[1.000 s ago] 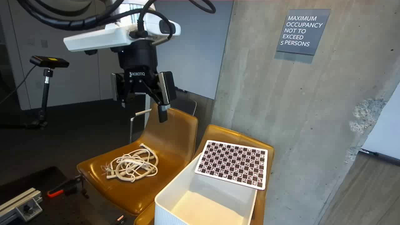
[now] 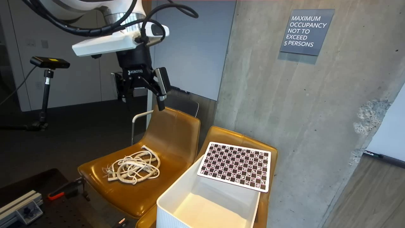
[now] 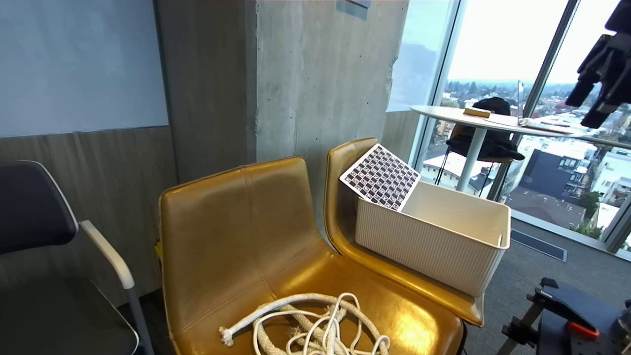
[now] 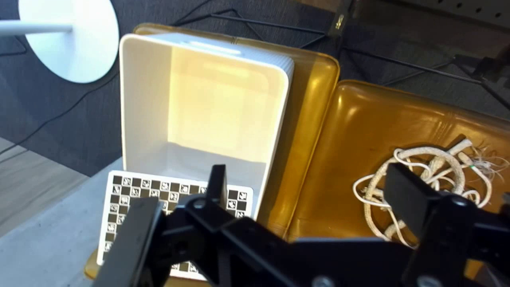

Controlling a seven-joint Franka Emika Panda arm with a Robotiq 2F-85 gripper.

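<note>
High above the chairs hangs my gripper, open and empty, its black fingers spread wide. The wrist view looks down past those fingers on a bundle of off-white rope, lying on the right tan chair. A white ribbed bin rests on the neighbouring tan chair, its visible floor bare. Across the bin's end at the chair back leans a black-and-white checkered board. One finger hides part of this board in the wrist view. My gripper touches none of these things.
A concrete wall rises behind the chairs. At the lower left of exterior view 1 are a clamp with a red-tipped handle and a metal rail. A round white table stands by the window.
My gripper has shifted slightly left in exterior view 1, tilting a little, and stays open. The rope, bin and board have not moved.
</note>
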